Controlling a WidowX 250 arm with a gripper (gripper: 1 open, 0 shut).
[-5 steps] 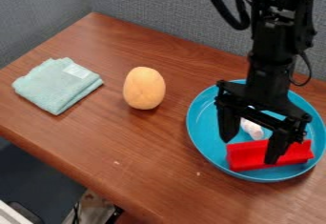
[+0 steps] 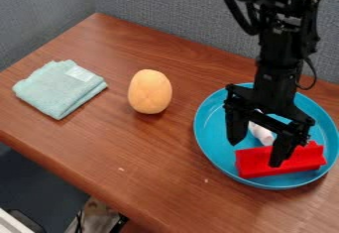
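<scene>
My black gripper (image 2: 255,146) hangs open over a blue plate (image 2: 212,128) at the right, its fingers reaching down around a white object (image 2: 261,134) that is partly hidden behind them. A red block (image 2: 300,158) lies on the front part of the plate, just under my right finger. I cannot tell whether the fingers touch either object.
An orange egg-shaped object (image 2: 150,91) stands on the wooden table (image 2: 126,153) left of the plate. A folded pale cloth (image 2: 58,88) lies at the far left. A grey wall backs the table, whose near left edge drops to the floor. The table's middle is occupied by the orange object.
My gripper has shifted very slightly, a little to the left and up. The plate and the objects look unmoved.
</scene>
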